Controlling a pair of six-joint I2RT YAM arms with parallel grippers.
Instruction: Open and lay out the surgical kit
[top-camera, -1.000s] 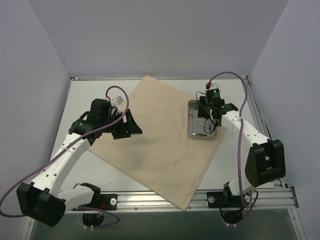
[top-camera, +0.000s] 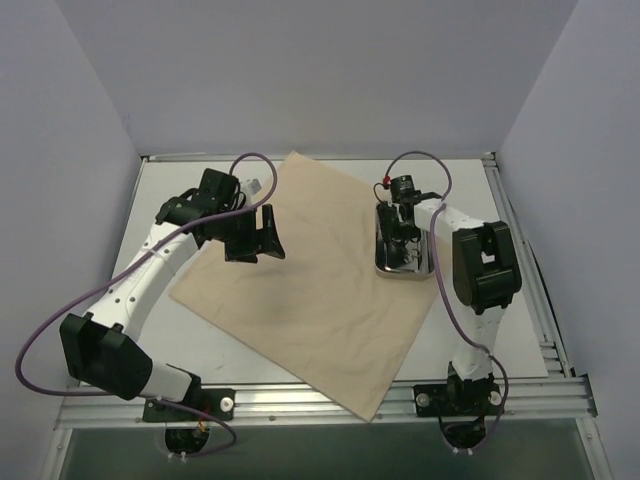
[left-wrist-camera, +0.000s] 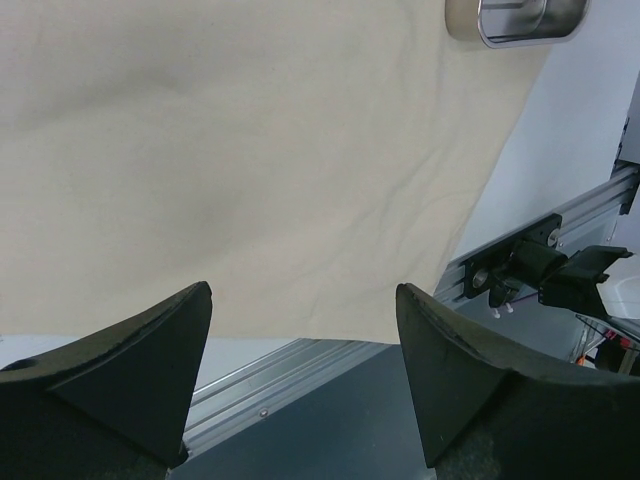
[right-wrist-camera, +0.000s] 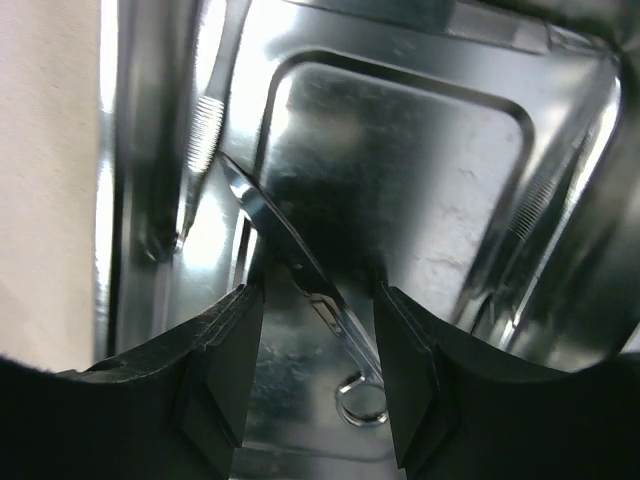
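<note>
A metal tray (top-camera: 405, 268) sits on the right part of a beige cloth (top-camera: 300, 300). My right gripper is down in it, part open, its fingertips either side of a long slim steel instrument (right-wrist-camera: 275, 225) with a ring (right-wrist-camera: 360, 418) near its lower end. Other slim instruments (right-wrist-camera: 205, 130) lie along the tray's sides. My left gripper hangs open over the middle-left of the cloth, nothing between its fingers; the tray's corner shows at the top right of the left wrist view.
The cloth is bare left of the tray. White table (top-camera: 150, 190) shows around it, bounded by metal rails and grey walls at back and sides.
My right gripper has moved left over the tray and its arm has swung inward. The left gripper has moved slightly toward the back.
</note>
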